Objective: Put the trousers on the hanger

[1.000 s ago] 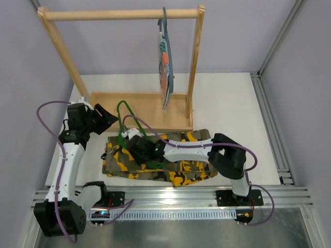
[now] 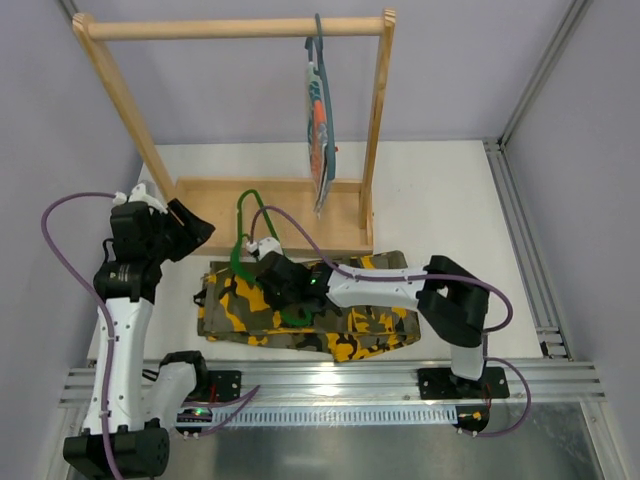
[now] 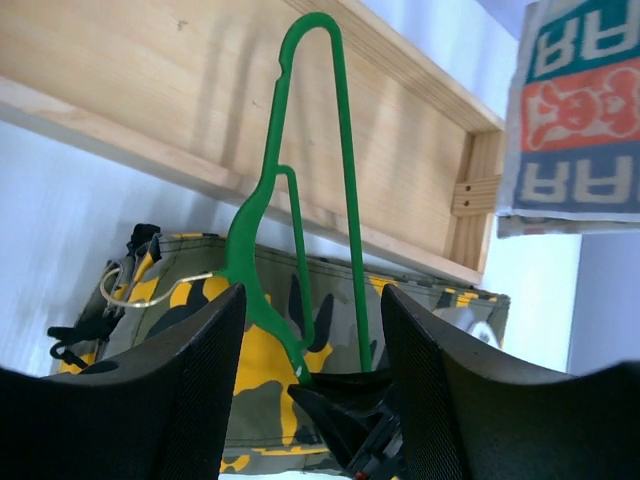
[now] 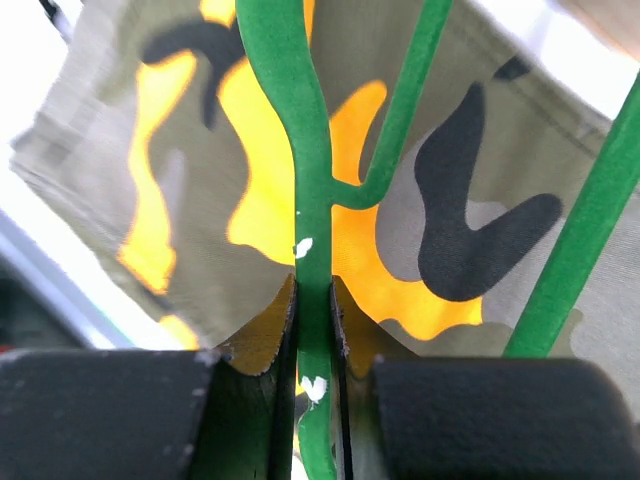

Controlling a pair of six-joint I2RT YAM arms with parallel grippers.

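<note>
Camouflage trousers (image 2: pixel 375 340) in green, black and yellow lie folded flat on the white table. A green hanger (image 2: pixel 241 216) slants over their left part, its narrow looped end reaching above the wooden base. My right gripper is shut on one green bar of the hanger, just over the cloth. Up and to the left of the hanger, my left gripper (image 2: pixel 196 218) stands apart from it. In the left wrist view its black fingers (image 3: pixel 205 370) are spread with nothing held between them; the hanger (image 3: pixel 346 150) shows beyond. The right hand hides part of the trousers.
A wooden rack (image 2: pixel 240 28) stands at the back, with a patterned garment (image 2: pixel 320 125) hung on its bar by a grey hanger. The rack's base (image 2: pixel 290 235) borders the trousers' far edge. Bare table (image 2: pixel 455 210) lies to the right.
My left gripper has drawn a little to the left, away from the hanger. The hanger's looped end has shifted slightly right, still held by my right gripper. The trousers look unmoved.
</note>
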